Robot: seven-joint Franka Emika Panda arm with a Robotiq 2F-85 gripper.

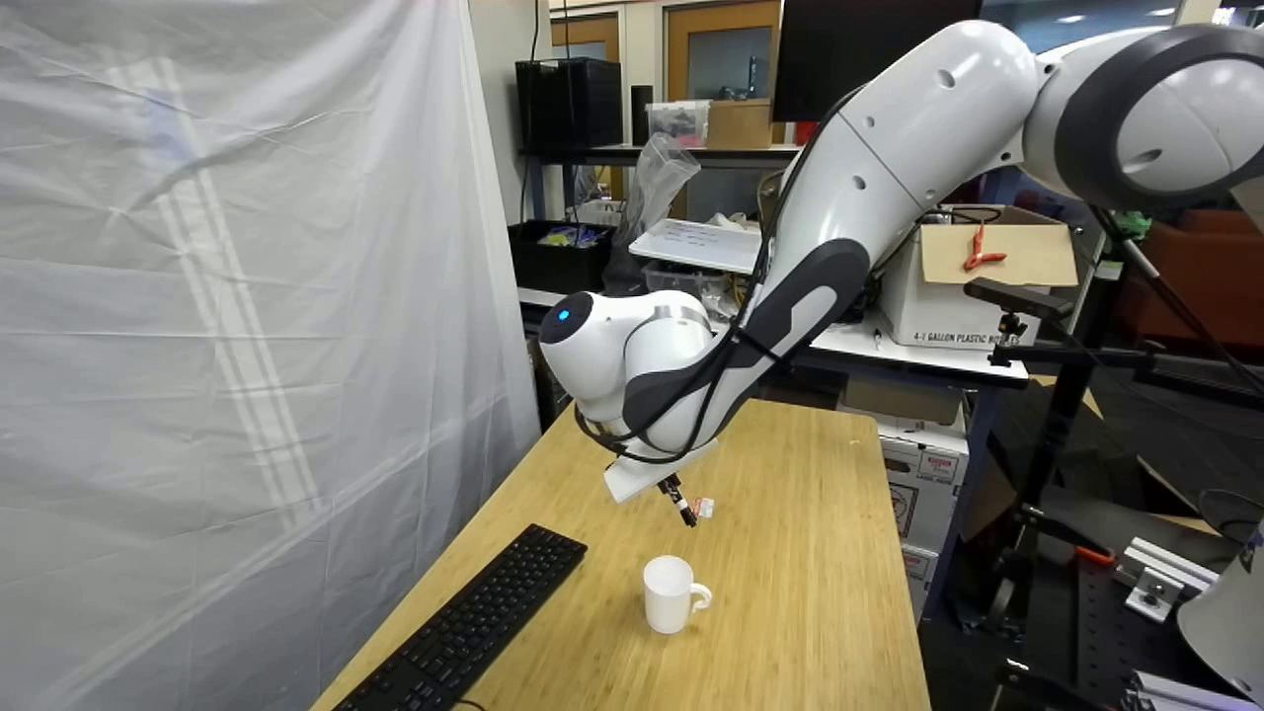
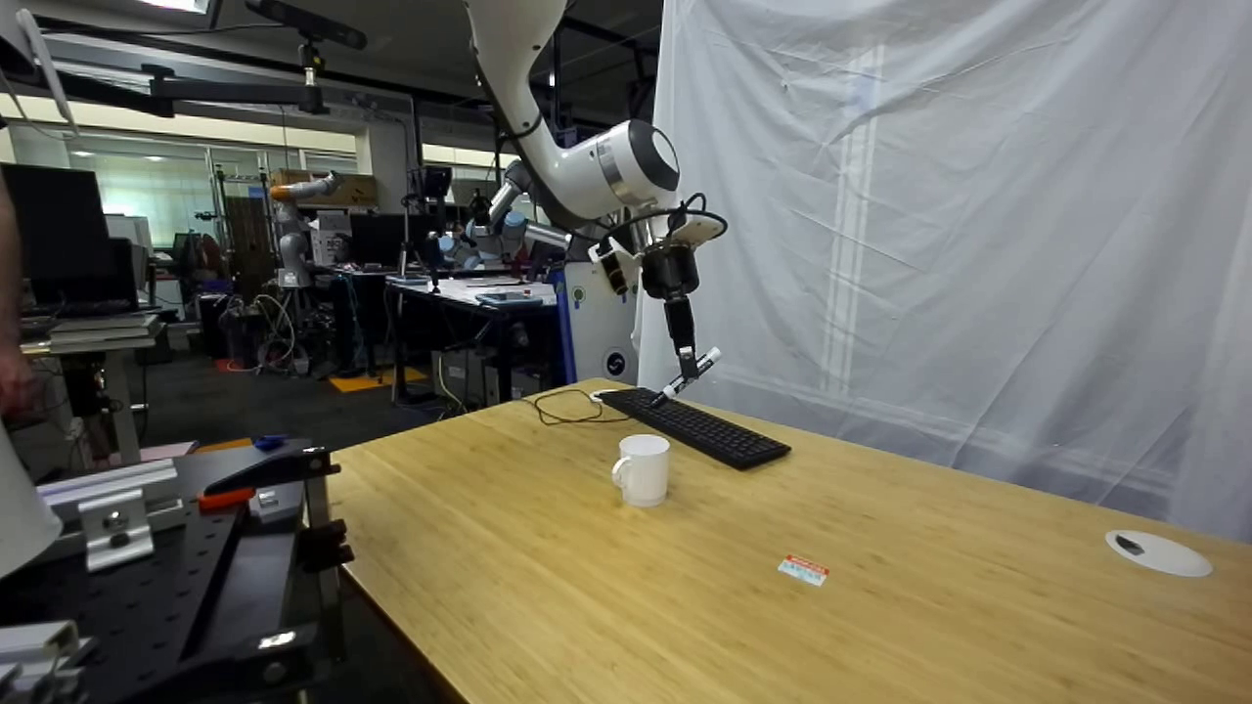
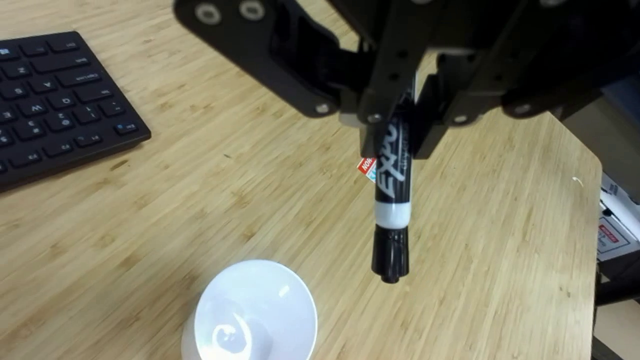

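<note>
A black Expo marker [image 3: 393, 180] with a white band is gripped between my fingers, its capped end pointing down and forward in the wrist view. My gripper is shut on it, well above the table. Exterior view 2 shows the marker [image 2: 689, 375] tilted in the fingers, slanting across the line of the keyboard behind it. A white mug [image 1: 669, 593] stands upright on the table, handle to the right in exterior view 1. In the wrist view the mug [image 3: 258, 312] lies below and left of the marker's cap, apart from it, and its visible interior looks empty.
A black keyboard [image 1: 474, 616] lies along the curtain side of the table. A small red and white label [image 2: 804, 570] is flat on the wood, with a round white table insert [image 2: 1158, 553] farther off. Bare tabletop [image 2: 563, 563] surrounds the mug.
</note>
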